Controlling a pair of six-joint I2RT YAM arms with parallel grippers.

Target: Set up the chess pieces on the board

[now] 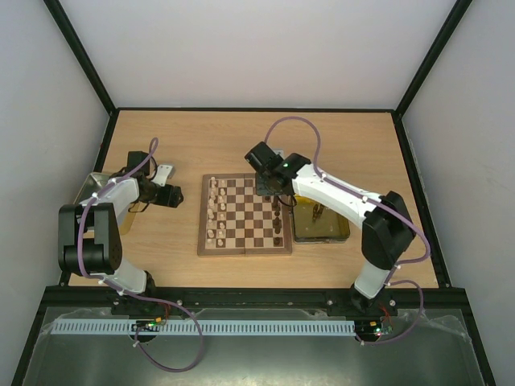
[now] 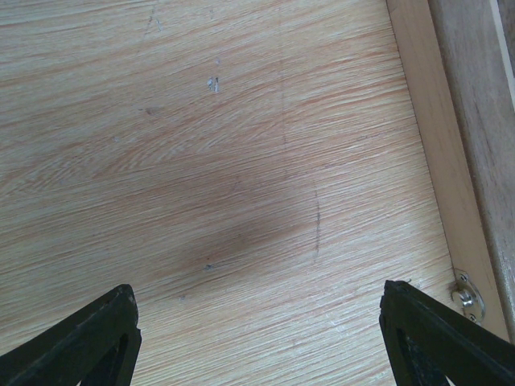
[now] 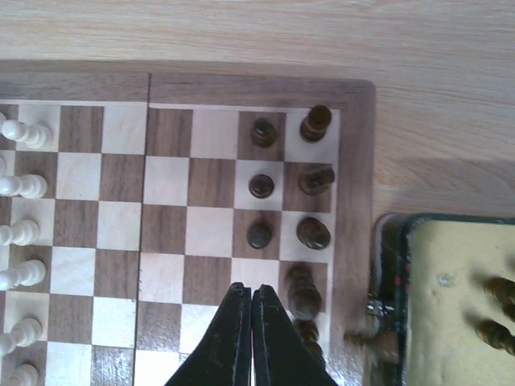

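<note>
The chessboard (image 1: pixel 245 250) has white pieces along its left side, such as a white pawn (image 3: pixel 28 232), and dark pieces along its right, such as a dark pawn (image 3: pixel 261 186). My right gripper is over the board's right half, shut, with nothing visible between its fingers; dark pieces below it are partly blurred. More dark pieces (image 3: pixel 495 334) lie in the tray (image 3: pixel 442 241) to the right. My left gripper stands open over bare table left of the board, nothing between its fingers.
A second container (image 1: pixel 84 190) sits under the left arm at the table's left. The table (image 1: pixel 201 137) is clear behind the board and between the board and my left gripper.
</note>
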